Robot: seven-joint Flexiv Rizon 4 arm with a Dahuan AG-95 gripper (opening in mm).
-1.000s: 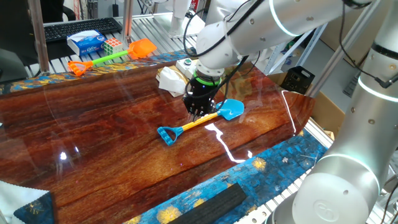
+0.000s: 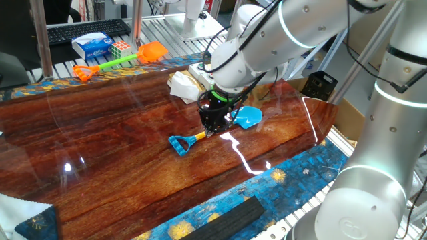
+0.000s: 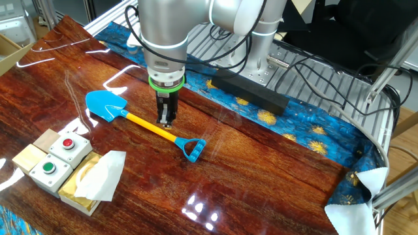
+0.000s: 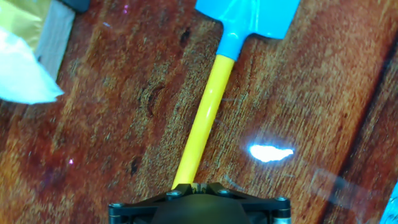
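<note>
A toy shovel lies flat on the glossy brown table, with a blue blade (image 3: 106,105), a yellow shaft (image 3: 149,125) and a blue grip (image 3: 191,149). My gripper (image 3: 166,124) points down just above the shaft, towards its grip end. In the wrist view the dark fingers (image 4: 175,194) meet at the bottom centre, and the fingers look shut. There the yellow shaft (image 4: 204,118) runs down behind the left finger, with nothing visible held between the tips. Exterior view 1 has cables and the gripper covering the middle of the shaft.
Button boxes, one with a red button (image 3: 68,143) and one with a green button (image 3: 48,168), stand beside a white tissue (image 3: 103,175). Across the table lies an orange and green shovel (image 2: 120,61). A black bar (image 3: 250,92) lies near the robot base. Much of the tabletop is clear.
Over the last second my gripper has come down and slightly towards the front, closer to the yellow shaft. The shovel has stayed where it was.
</note>
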